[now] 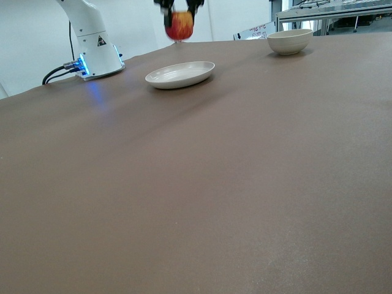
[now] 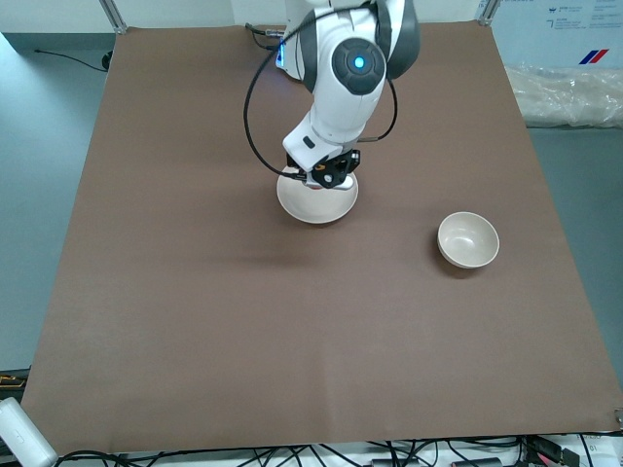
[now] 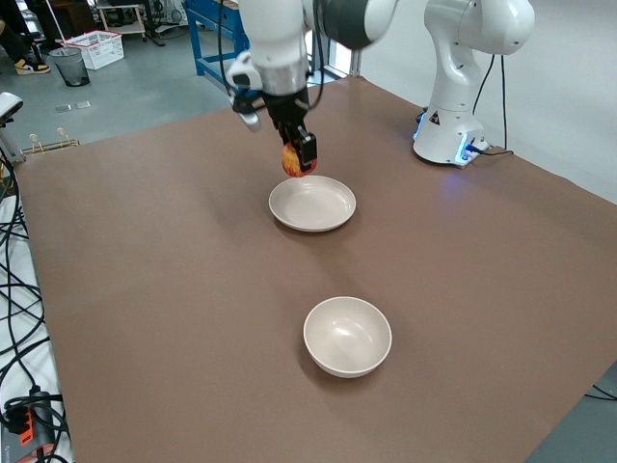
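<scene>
My gripper holds a red-yellow apple in the air above a white plate, as the camera top view shows; in the camera right view the apple is just above the plate. In the camera left view the apple is hidden under the wrist over the plate. A white bowl stands empty apart from the plate, also seen in the right view.
The brown table is otherwise clear. The arm's base stands at the back edge with cables beside it. More cables run along the table's outer edge in the left and right views.
</scene>
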